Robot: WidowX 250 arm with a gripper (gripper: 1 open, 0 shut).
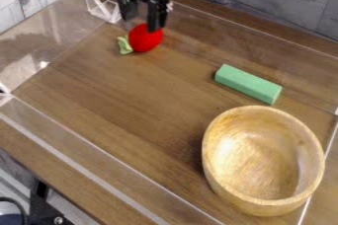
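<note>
My dark gripper (141,12) is at the top of the view, just above and behind a round red object (146,38) with green leaves at its left. The gripper is open, its two fingers held apart. A green block (248,85) lies at the middle right. A large wooden bowl (262,160) sits at the lower right.
A clear plastic stand (106,8) stands at the back left. The wooden table (119,120) is clear across its middle and front left. Grey wall panels border it at the back.
</note>
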